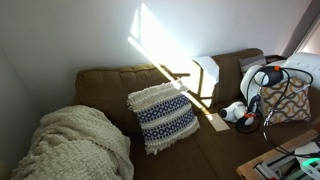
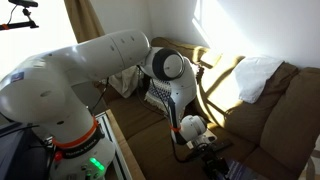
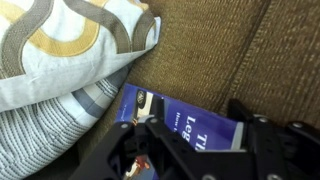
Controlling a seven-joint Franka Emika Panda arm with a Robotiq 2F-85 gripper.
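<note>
A purple-blue book or box with white lettering [image 3: 200, 122] lies on the brown couch seat in the wrist view. My gripper is over it, part open, with dark fingers [image 3: 238, 112] standing apart. One finger shows over the cover and the other near its right edge; whether either touches cannot be told. The lower part of the cover is hidden by the gripper. In exterior view 1 the white wrist [image 1: 235, 112] hangs low over the seat. Exterior view 2 shows the gripper [image 2: 212, 163] down at the couch, its fingertips too dark to make out.
A patterned pillow [image 3: 70, 40] and a striped cloth [image 3: 45, 135] lie left of the book. Further along the couch are a blue-and-white pillow [image 1: 165, 115] and a cream blanket [image 1: 75, 145]. A wooden table edge [image 1: 255, 165] stands in front.
</note>
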